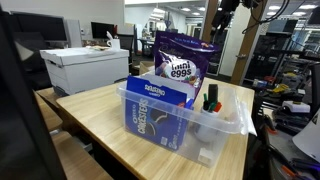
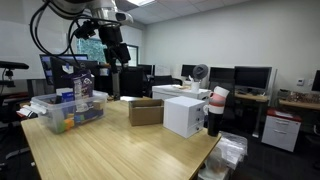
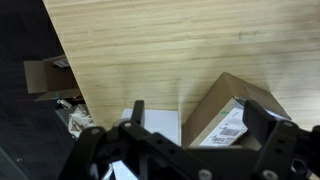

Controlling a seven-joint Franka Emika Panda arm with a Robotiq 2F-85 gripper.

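High above the wooden table, my gripper points down with its two fingers spread apart and nothing between them. In exterior view 2 the gripper hangs well clear of the tabletop. Part of the arm also shows at the top right of exterior view 1. A clear plastic bin holds a purple Mini Eggs bag, a blue box and several smaller items. Below the gripper in the wrist view lie an open brown cardboard box and a white box, both partly hidden by the gripper.
The white box stands at the table's far end beside the cardboard box, with stacked cups near it. Bare tabletop lies in front. Past the edge sits a plastic bag.
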